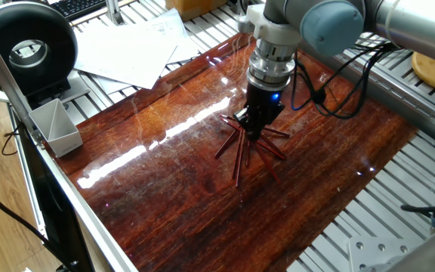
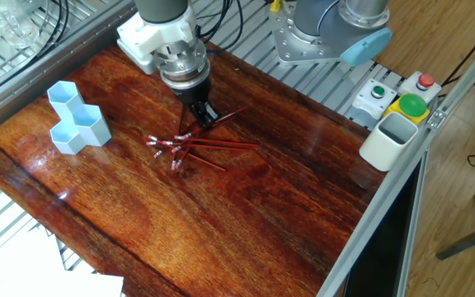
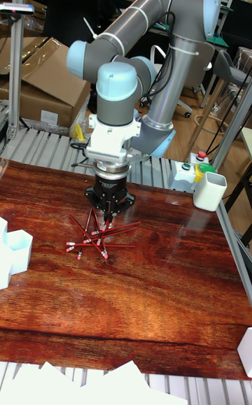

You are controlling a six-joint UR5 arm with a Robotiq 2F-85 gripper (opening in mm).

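Observation:
Several dark red pencils (image 2: 217, 143) lie in a loose, crossing pile on the glossy wooden board (image 2: 138, 223). Pale ends show at one side of the pile in exterior view 2. My black gripper (image 1: 251, 131) points down into the pile, its fingertips low among the pencils. From exterior view 3, the gripper (image 3: 110, 215) stands at the pile's far edge. One pencil passes right beside the fingertips in exterior view 2; whether it is between them cannot be made out. The dark fingers and overlapping pencils hide the gap.
A white holder of three hexagonal cups (image 2: 91, 124) stands on the board, clear of the pile. A white rectangular cup (image 2: 388, 142) is at the board's opposite edge, near button boxes (image 2: 374, 96). An open white box (image 1: 56, 128) sits at another edge. Much of the board is bare.

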